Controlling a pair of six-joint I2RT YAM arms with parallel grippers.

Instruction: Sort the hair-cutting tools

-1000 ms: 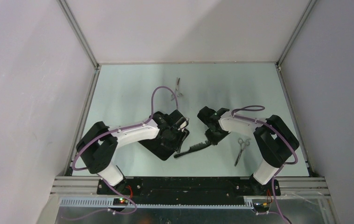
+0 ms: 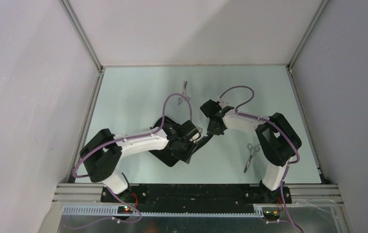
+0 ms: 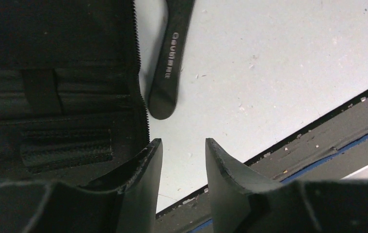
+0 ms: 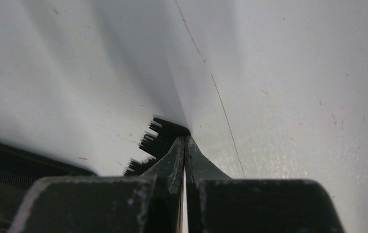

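A black comb (image 2: pixel 203 141) slants between the grippers; its toothed end (image 4: pixel 162 136) is at the shut tips of my right gripper, and its flat handle (image 3: pixel 169 73) lies beside the open black zip case (image 3: pixel 75 39). My left gripper is open, with bare table between its fingertips, just past the handle's rounded end. In the top view the case (image 2: pixel 162 158) is partly hidden under the left arm.
Silver scissors (image 2: pixel 250 155) lie at the front right, and another pair (image 2: pixel 184 90) at the back centre. The table (image 2: pixel 123 92) is clear at the back left and back right.
The right gripper has moved back and left, and the comb's toothed end has moved the same way with it. The left gripper has shifted slightly right.
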